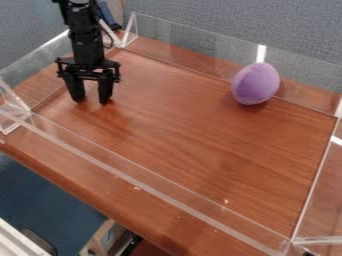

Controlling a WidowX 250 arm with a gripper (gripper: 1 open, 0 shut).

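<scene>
My black gripper [91, 88] hangs at the left side of the wooden table, its two fingers pointing down near the tabletop, parted with a gap between them and nothing visible held. A purple egg-shaped object [255, 83] rests at the back right of the table, well away from the gripper.
Clear plastic walls [174, 194] border the tabletop [194, 140] on its sides. The middle and front right of the table are bare. Below the front left edge lie a dark floor and some frame pieces.
</scene>
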